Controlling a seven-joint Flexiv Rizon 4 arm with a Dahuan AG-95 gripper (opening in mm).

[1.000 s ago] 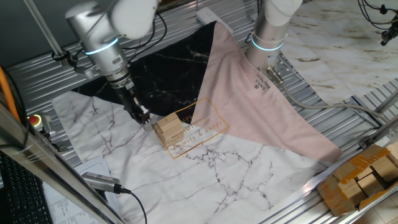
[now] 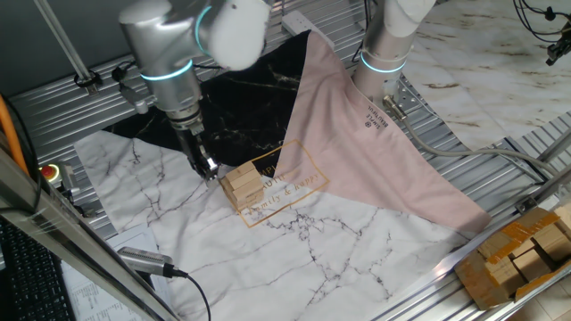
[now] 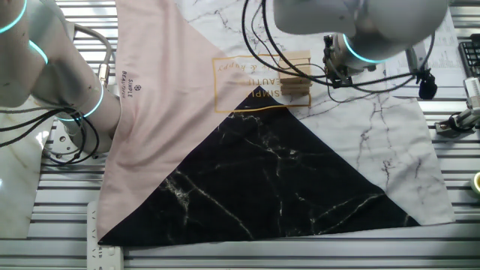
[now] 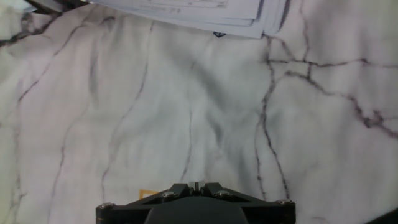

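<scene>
A small stack of pale wooden blocks [image 2: 243, 185] sits on the cloth, over one end of the gold-framed print. From the opposite side, exterior view 2 shows the same blocks [image 3: 295, 73], partly crossed by dark cables. My gripper [image 2: 211, 171] points down just beside the stack, on the side away from the pink cloth, and whether it touches the blocks is unclear. In the wrist view the gripper's [image 4: 196, 186] fingertips meet at the bottom edge with nothing visible between them. The blocks do not appear in that view.
The cloth [image 2: 330, 250] has white marble, black and pink areas, with open room on the white part. A cardboard box [image 2: 486, 281] with wooden blocks stands at the right. Papers [image 4: 205, 9] lie past the cloth's edge. My arm's base [image 2: 382, 76] rises behind.
The upper part of my arm has swung to the right and become more upright. Its gripper tip has shifted only slightly right, closer to the stack. The blocks have stayed put.
</scene>
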